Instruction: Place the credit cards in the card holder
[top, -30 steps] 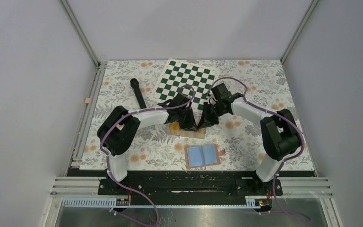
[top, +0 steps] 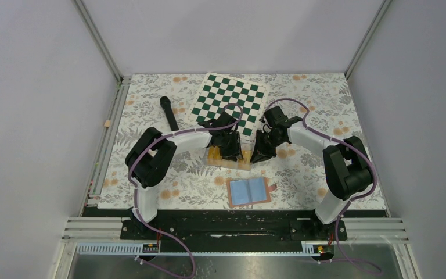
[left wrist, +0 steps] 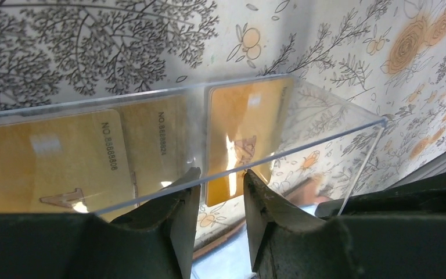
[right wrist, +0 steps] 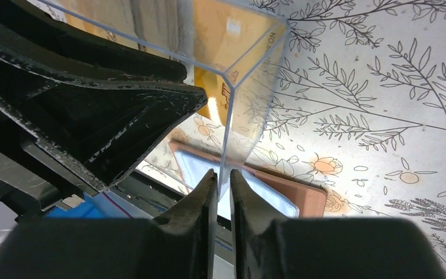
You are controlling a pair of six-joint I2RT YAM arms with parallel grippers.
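Gold cards lie in a clear box with dividers, and one card [left wrist: 244, 122] shows in the end compartment in the left wrist view. Over the box [top: 227, 164], my left gripper is open, with no card between its fingers. My right gripper is at the box's right end, its fingers a narrow gap apart, with the clear corner edge showing between them; whether they touch it is hard to tell. The card holder [top: 250, 192], brown with pale blue pockets, lies open in front of the box, with no card visible in it.
Behind the box lies a green-and-white checkered board [top: 226, 96]. A black microphone-like object [top: 169, 113] rests at the back left. Patterned cloth is clear right of the card holder. Both grippers are close together at the box.
My right gripper has shifted from over the box's right end to its right side, after moving down, right and slightly to the front. The left arm has moved a little to the right. The card holder has stayed put.
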